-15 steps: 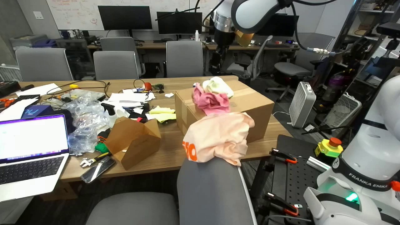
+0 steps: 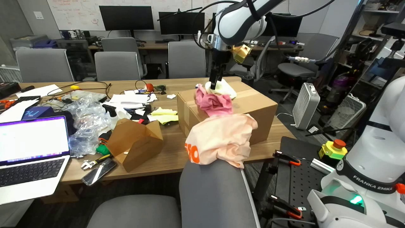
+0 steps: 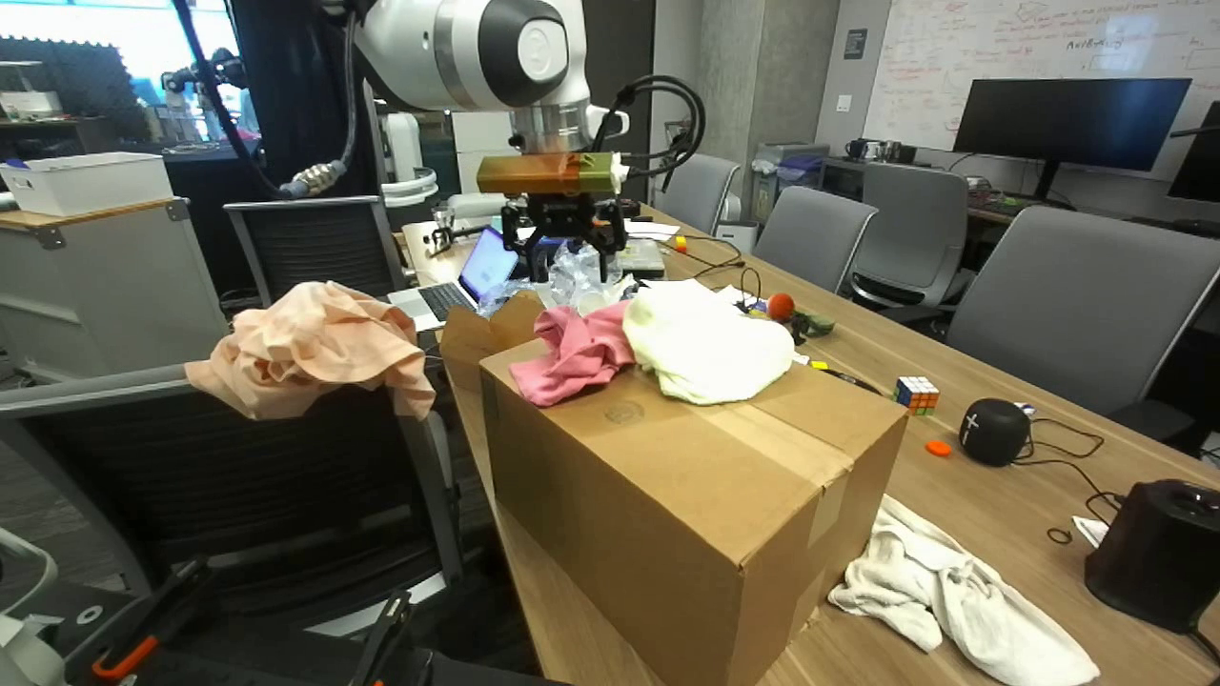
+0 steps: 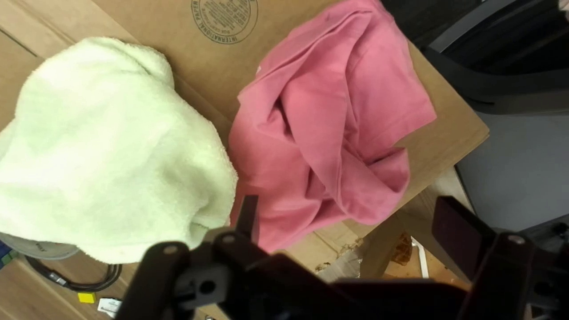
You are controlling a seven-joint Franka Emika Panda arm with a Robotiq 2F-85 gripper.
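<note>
My gripper (image 3: 569, 272) stands open above the cardboard box, with nothing held. A crumpled pink cloth (image 3: 580, 353) and a pale yellow-white towel (image 3: 711, 343) lie side by side on the box top. In the wrist view the pink cloth (image 4: 320, 122) spreads ahead of the gripper, its lower edge beside the left finger (image 4: 248, 216). The towel (image 4: 106, 154) fills the left of that view. Seen from exterior view 1, the fingertips (image 2: 213, 84) overlap the towel (image 2: 224, 90); whether they touch it I cannot tell.
The large cardboard box (image 3: 640, 492) stands on the table. A peach cloth (image 2: 224, 138) hangs over a chair back. An open brown box (image 2: 134, 142), a laptop (image 2: 34, 152) and clutter occupy the table's left. A white cloth (image 3: 955, 589) lies beside the large box.
The gripper has come down and slightly left, from above and behind the box to just over the cloths. The cloths and the box look unmoved.
</note>
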